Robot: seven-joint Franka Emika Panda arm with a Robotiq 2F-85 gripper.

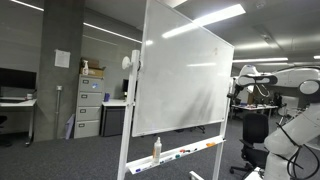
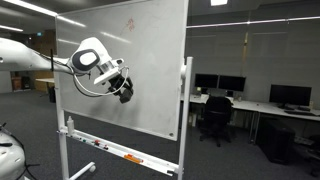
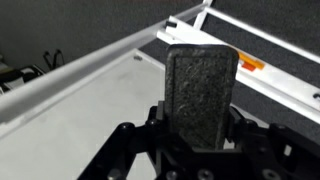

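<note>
A dark grey block, seemingly a whiteboard eraser [image 3: 198, 90], is held between the fingers of my gripper, which is shut on it. In exterior view 2 the gripper [image 2: 118, 80] stands in front of the large whiteboard [image 2: 155, 70], around mid-height on its left half, with the eraser [image 2: 126, 93] at its tip. Whether the eraser touches the board cannot be told. A small faint reddish mark [image 2: 130, 24] shows near the board's top. From exterior view 1 the whiteboard [image 1: 185, 80] mostly looks clean, and its right edge partly hides the gripper.
Below the board runs a white tray [image 2: 110, 146] carrying markers, an orange item [image 2: 133, 158] and a spray bottle [image 2: 70, 126]. An office chair [image 1: 255, 135] stands near the arm's base. Desks with monitors [image 2: 220, 83] are set back behind the board.
</note>
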